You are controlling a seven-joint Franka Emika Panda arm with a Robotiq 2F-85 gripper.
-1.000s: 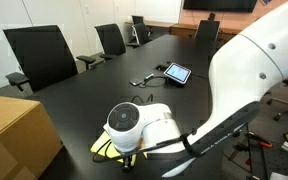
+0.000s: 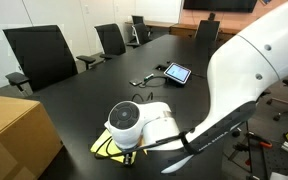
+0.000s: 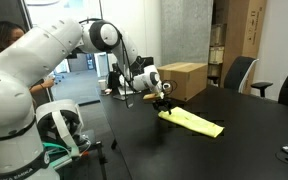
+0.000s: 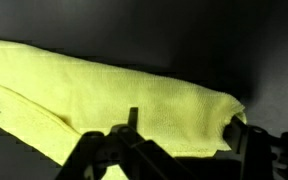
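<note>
A yellow cloth point(image 3: 192, 122) lies as a long strip on the dark table. My gripper point(image 3: 165, 104) is low over its end nearest the boxes. In the wrist view the cloth point(image 4: 104, 90) runs in from the left edge, with a seam or fold along its lower part. The gripper stands part open there, its fingers apart with cloth in the gap. Near the right finger the cloth's end curls up and looks bunched; whether it touches that finger I cannot tell. The arm covers much of the cloth point(image 2: 104, 146) in the first exterior view.
Cardboard boxes point(image 3: 184, 79) stand behind the gripper, and one large box point(image 2: 19, 135) is at the table's left. A tablet point(image 2: 178, 73) and cables lie farther along. Office chairs point(image 2: 42, 52) line the far side. Much of the table is bare.
In the first exterior view the arm has shifted only slightly at the gripper end. The cloth seems to lie in about the same place.
</note>
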